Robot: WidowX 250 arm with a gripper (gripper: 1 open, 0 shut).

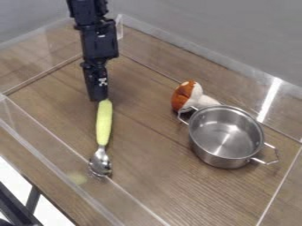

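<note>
My gripper (pixel 99 94) points down at the back left of the wooden surface, over the tip of the yellow handle of a long spoon (pixel 102 124). The spoon lies lengthwise toward the front, its metal bowl at the near end. The gripper looks shut; I cannot make out anything held between its small, dark fingers.
A steel pot (pixel 224 134) with two handles stands on the right. Just behind it lies an orange-and-white object (pixel 186 95). Pale walls bound the back, and a clear edge runs along the left. The middle of the surface (pixel 154 159) is bare.
</note>
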